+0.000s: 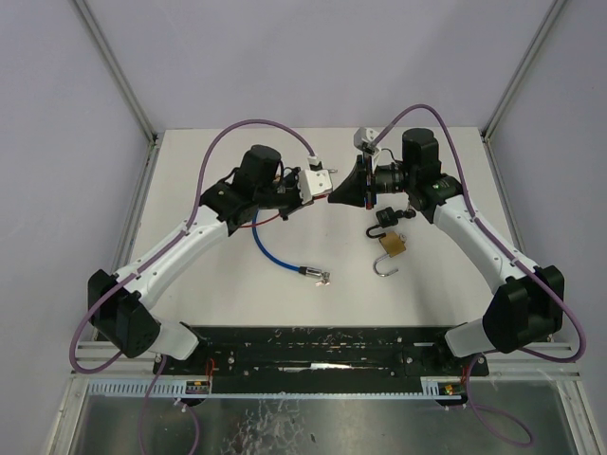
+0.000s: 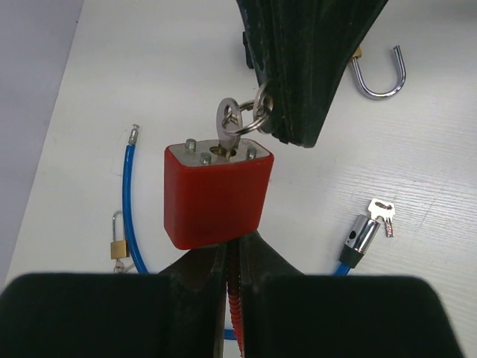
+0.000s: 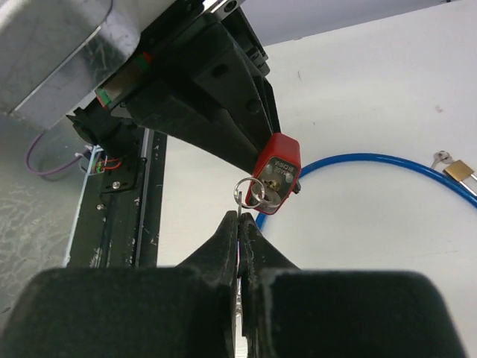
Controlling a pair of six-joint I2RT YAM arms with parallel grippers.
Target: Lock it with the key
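Observation:
A red padlock body (image 2: pixel 216 200) is held up at the tips of my left gripper, which is shut on its thin red cable. A key (image 2: pixel 226 123) with a metal ring sits in the lock's keyhole. My right gripper is shut, its dark fingertips right beside the ring and key; whether it grips them is unclear. In the top view both grippers meet at the middle, above the white board (image 1: pixel 190 265).
A blue cable (image 3: pixel 365 157) with a metal end and keys lies on the board. Brass padlocks (image 1: pixel 392 245) and loose shackles lie to the right and behind. The board's front middle is mostly clear.

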